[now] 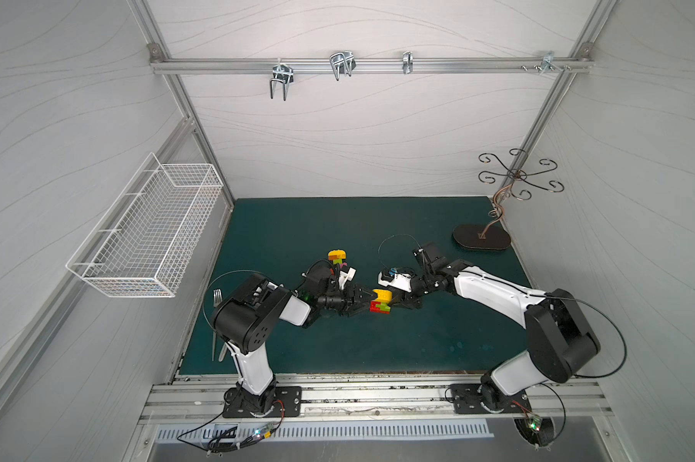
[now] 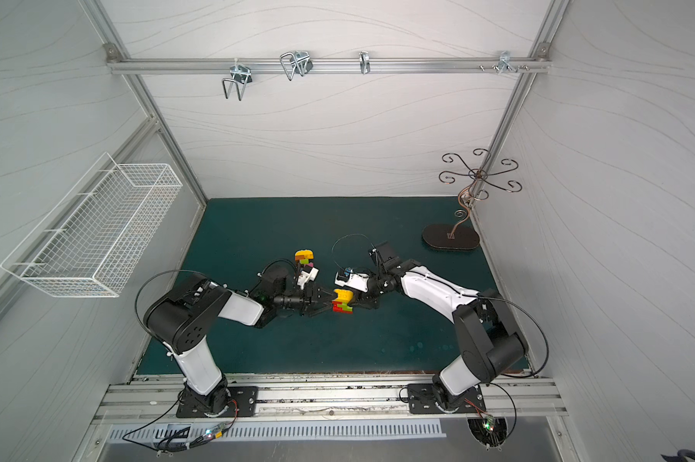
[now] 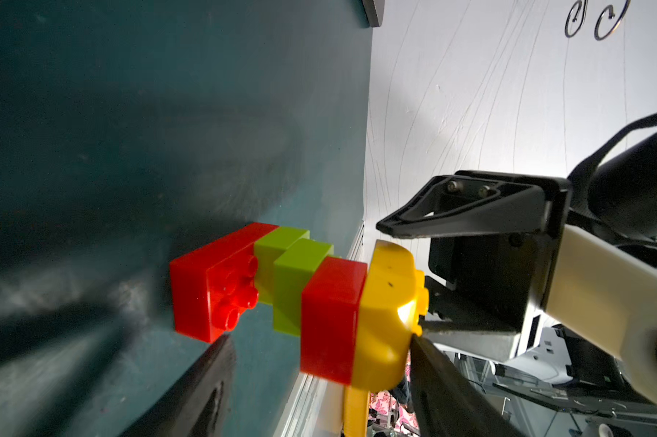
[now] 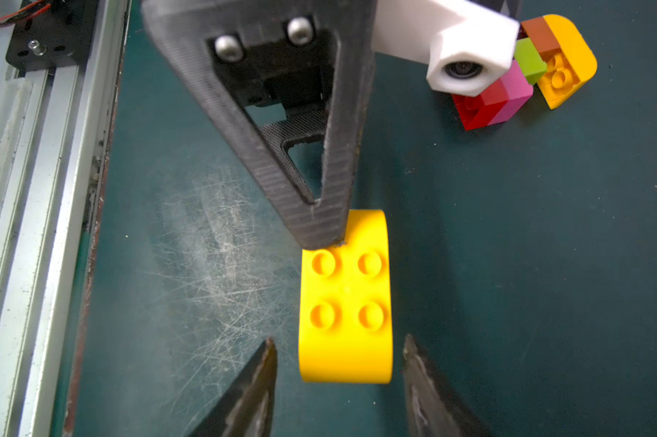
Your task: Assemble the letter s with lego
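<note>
A stack stands on the table between the arms. In the left wrist view it has a red base brick, two lime green bricks, an upper red brick and a rounded yellow brick on top. My left gripper is open around the upper part. Its far finger is clear of the red side; the other overlaps the yellow edge, so contact is hard to tell. Seen from the right wrist, my right gripper is open, with gaps on both sides of the yellow brick.
Another assembly, with a yellow-orange brick, a pink brick and others, sits behind the left gripper. A fork lies at the left. A dark stand occupies the back right. Bare table extends in front and behind.
</note>
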